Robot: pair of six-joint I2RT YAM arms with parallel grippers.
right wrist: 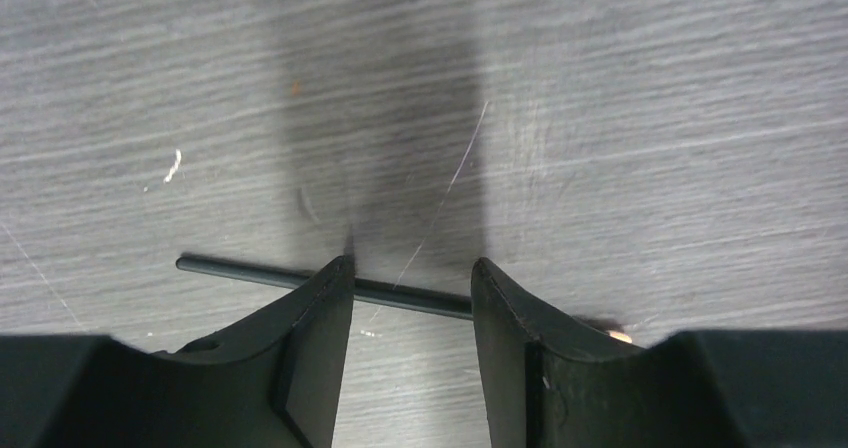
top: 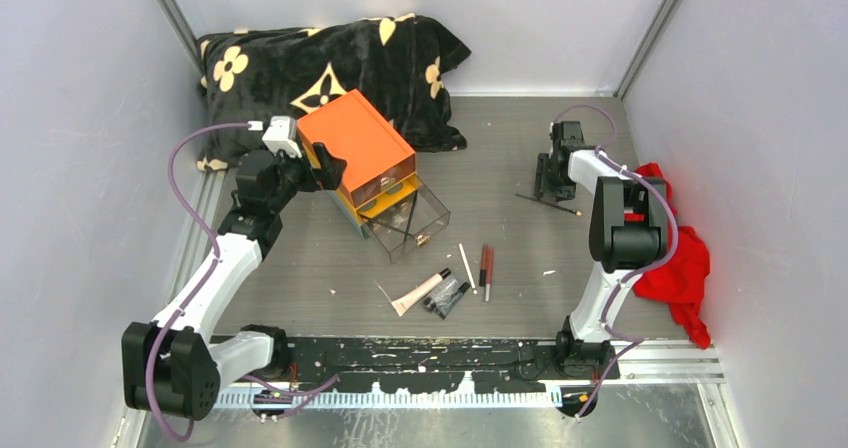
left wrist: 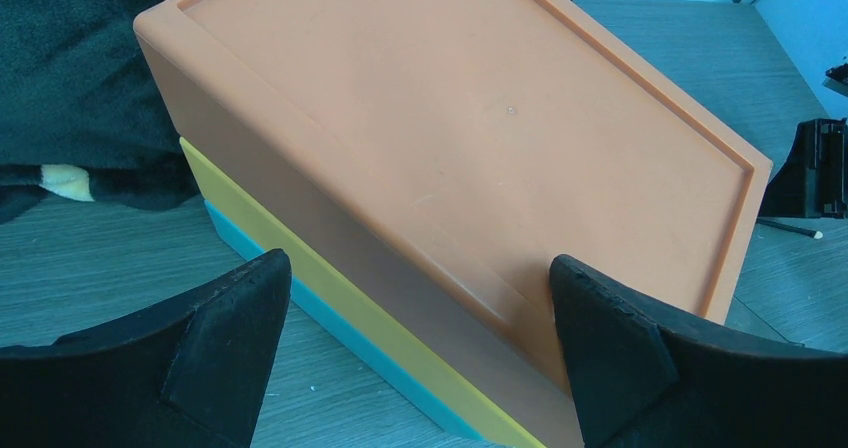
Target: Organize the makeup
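The orange drawer box [top: 350,138] stands at the centre-left with its clear lower drawer [top: 420,230] pulled out, dark sticks inside. My left gripper is at the box's top left edge, fingers apart, one against the orange top; whether it grips is unclear. My right gripper is open low over a dark brush [right wrist: 240,270] at the right, which lies crosswise under its fingertips. Tubes [top: 420,290], a white pencil [top: 467,268] and red and dark sticks [top: 488,273] lie at the front centre.
A black patterned cloth [top: 260,78] lies along the back wall, a red cloth [top: 675,268] along the right wall. The floor between the box and my right gripper is clear.
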